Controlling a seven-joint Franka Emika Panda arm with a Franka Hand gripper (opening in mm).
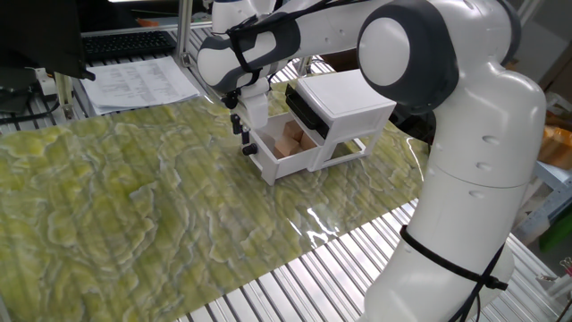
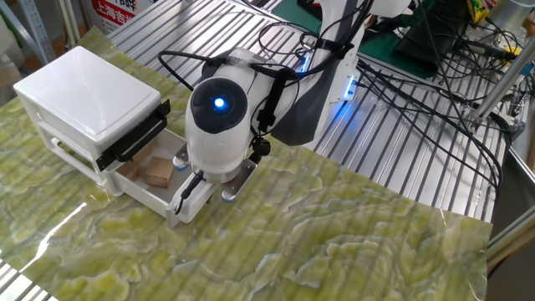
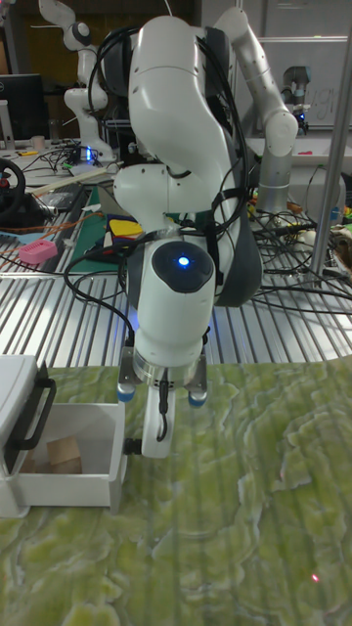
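A white two-level drawer unit (image 1: 344,98) stands on the green marbled mat, its lower drawer (image 3: 73,490) pulled out. Inside the drawer lie several light-brown wooden blocks (image 2: 160,171). A dark knob (image 1: 250,149) sits on the drawer's front. My gripper (image 3: 161,396) points down by that front end, just past it to the right in exterior view 3. Its two blue-tipped fingers (image 3: 198,397) stand wide apart, and I see no object held between them. A white part with a black cable hangs in front of the gap and hides some of it. Whether anything touches the knob, I cannot tell.
The closed upper drawer has a black handle (image 2: 134,138) overhanging the open one. Papers (image 1: 138,85) and a keyboard (image 1: 130,43) lie beyond the mat. Most of the green mat (image 1: 116,215) is bare. Loose cables (image 2: 435,109) run behind the arm.
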